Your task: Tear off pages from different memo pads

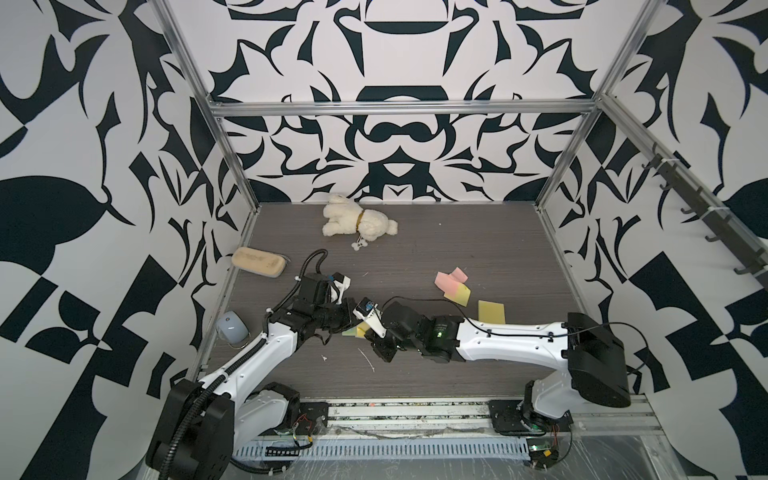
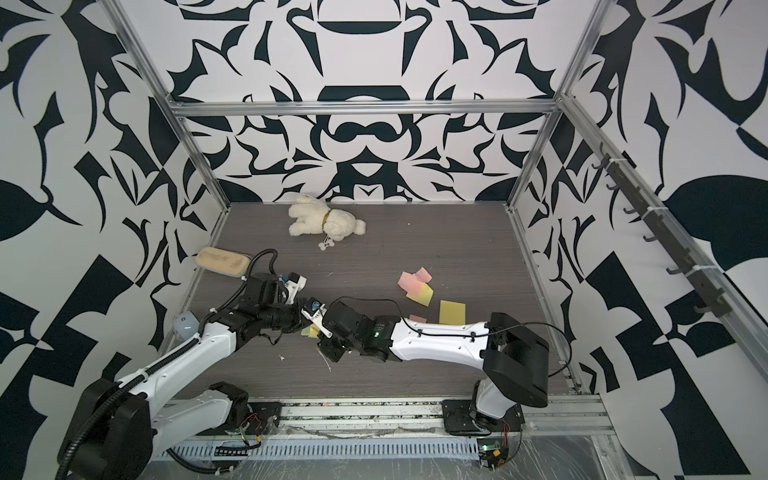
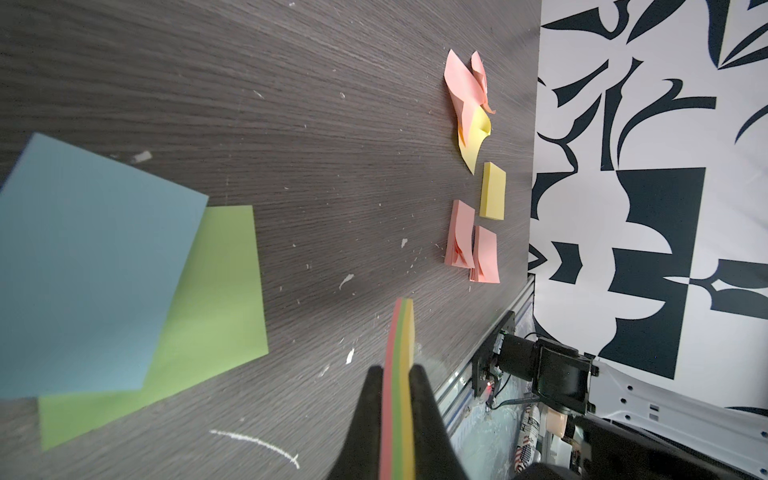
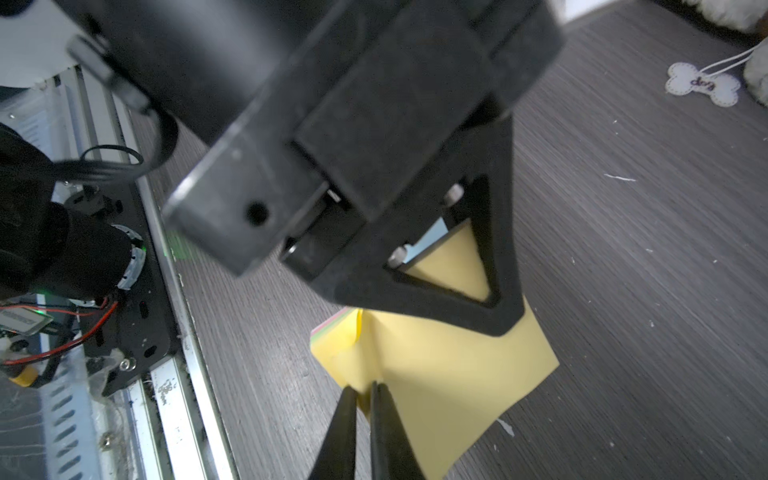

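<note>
My left gripper is shut on the memo pad (image 3: 403,336), whose pink, green and yellow layers show edge-on between its fingers. In the right wrist view, the pad's broad yellow face (image 4: 456,368) extends beyond the dark left finger, and the near part of its top page curls up. The right gripper meets this curl with its two fingertips only a narrow gap apart; whether the page is pinched between them I cannot tell. From above, both grippers nearly touch, hiding most of the pad. A blue sheet (image 3: 88,272) overlaps a green sheet (image 3: 224,288) on the table.
Pink and yellow loose pages (image 1: 453,285) lie right of centre, near a yellow pad (image 1: 491,312). Two pink pads (image 3: 472,240) sit beside it. A white plush dog (image 1: 352,220), a tan case (image 1: 258,261) and a grey mouse (image 1: 232,328) are farther off. The back right is clear.
</note>
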